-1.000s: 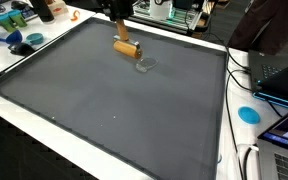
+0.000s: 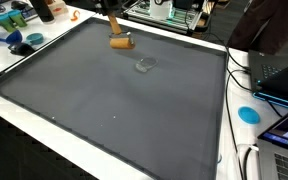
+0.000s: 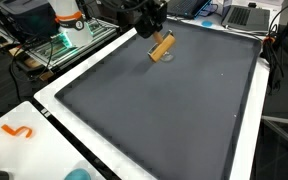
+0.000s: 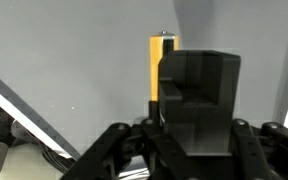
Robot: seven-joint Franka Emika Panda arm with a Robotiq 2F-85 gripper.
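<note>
An orange block [image 2: 121, 43] hangs crosswise below an upright orange piece [image 2: 115, 24] at the far edge of the dark tabletop in exterior view 1. The two are one object, a roller with its handle. In exterior view 2 the tilted orange block [image 3: 162, 47] shows just under my gripper [image 3: 155, 29], which seems shut on the orange object. From the wrist, part of the orange block [image 4: 155, 72] shows beside a large dark body that hides the fingertips and the grip itself. A clear round piece [image 2: 145, 64] lies on the table close by.
Most of the grey tabletop [image 2: 104, 105] is bare. Bowls and utensils, including a blue bowl [image 2: 35, 39], crowd the far left. A laptop [image 2: 276, 82] and a blue disc [image 2: 249, 115] stand off the right edge.
The orange block and the gripper have shifted a little up and left in exterior view 1, away from the clear round piece, which has stayed put.
</note>
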